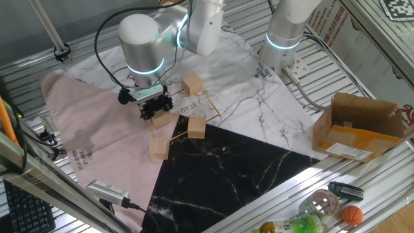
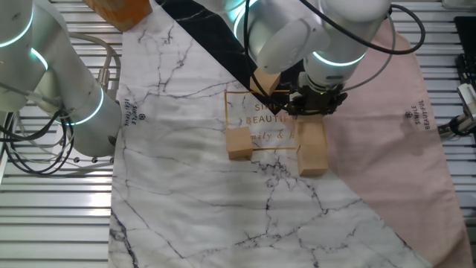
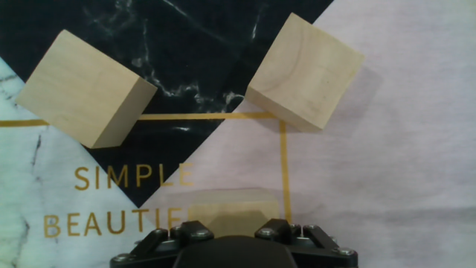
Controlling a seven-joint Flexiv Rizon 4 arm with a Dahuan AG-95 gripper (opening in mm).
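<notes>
My gripper points down over the left part of the cloth, close against a wooden block that it partly covers. In the wrist view this block shows between the fingers at the bottom edge. Whether the fingers press on it cannot be made out. Long pale wood shows below the gripper in exterior view 2; I cannot tell if it is one block or two. Three more blocks lie apart from the gripper: one on white marble, one on black, one on pink.
A cardboard box stands open at the right. The base of my own arm rises at the back. Tape, a green bottle and a small orange ball sit at the front right. Most of the black cloth is bare.
</notes>
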